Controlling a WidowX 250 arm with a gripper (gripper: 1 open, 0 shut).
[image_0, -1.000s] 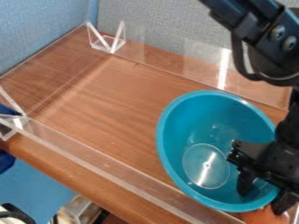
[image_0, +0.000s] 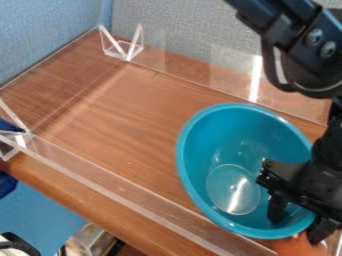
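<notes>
A teal bowl (image_0: 214, 135) stands at the right side of the wooden table, with nothing lying on its shiny round bottom. My black gripper (image_0: 297, 218) is at the bowl's right side, its fingers reaching over and into the bowl near the front right rim. Whether it grips the rim or something else is hard to see. An orange object (image_0: 297, 246) shows just below the gripper, partly hidden.
Clear low walls with white corner brackets (image_0: 122, 43) edge the wooden table (image_0: 120, 110). The table's middle and back left are clear. Blue and metal items lie beyond the front left edge.
The bowl has shifted very slightly to the left, and my gripper with it.
</notes>
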